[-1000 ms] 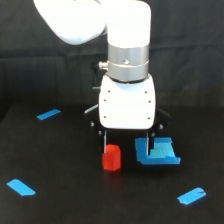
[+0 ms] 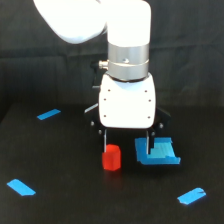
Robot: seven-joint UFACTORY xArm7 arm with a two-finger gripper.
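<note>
A small red block [image 2: 112, 158] sits on the dark table, near the middle of the view. To its right lies a light-blue, shallow tray-like piece [image 2: 160, 158] with a raised back part. The white arm comes down from the top, and my gripper [image 2: 127, 140] hangs just above and behind the two objects. Its dark fingers appear spread wide, one near the red block's top and one in front of the blue piece's left side. Nothing shows between them. Against the black background the fingertips are hard to make out, and I cannot tell whether either touches anything.
Flat blue strips lie on the table at the back left [image 2: 48, 115], the front left [image 2: 20, 187] and the front right [image 2: 191, 196]. A dark curtain [image 2: 40, 60] closes off the back. The table's front middle is clear.
</note>
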